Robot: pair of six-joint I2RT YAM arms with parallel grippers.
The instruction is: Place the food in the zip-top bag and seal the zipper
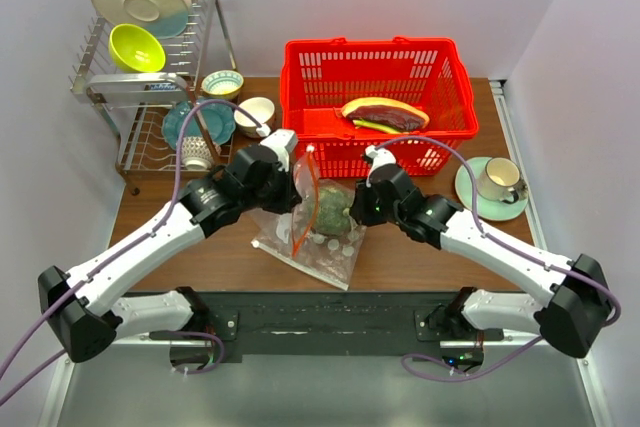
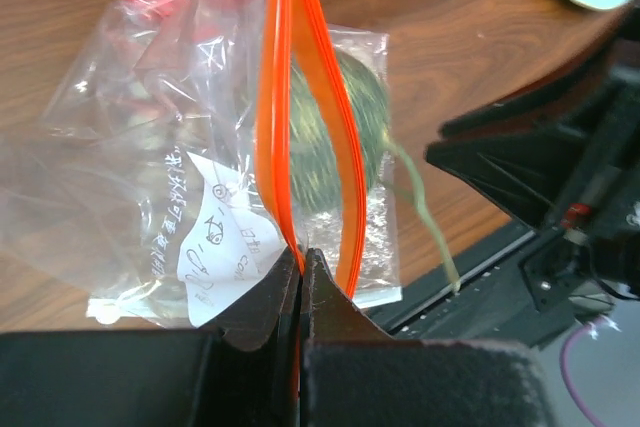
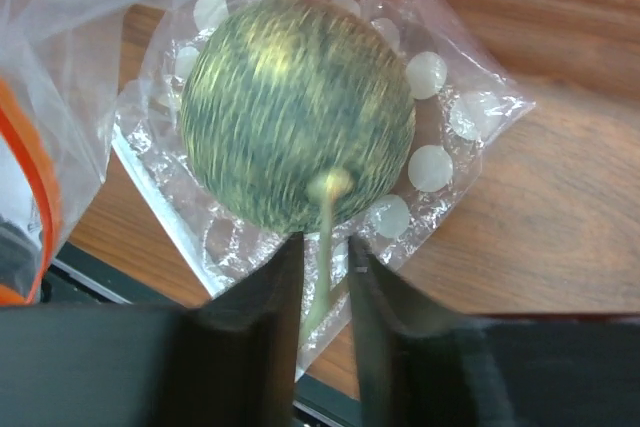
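The round green netted melon rests on the clear zip bag, outside its orange zipper mouth, with plastic spread beneath it. In the right wrist view its stem shows below the gap of my right gripper, whose fingers are parted and hold nothing. In the left wrist view my left gripper is shut on the orange zipper edge, keeping that side of the bag lifted. The melon is partly hidden behind the zipper strips there.
A red basket with a melon-slice-like item stands behind. At the right is a cup on a green plate; a dish rack and white bowl are at the left. Bare wood lies right of the bag.
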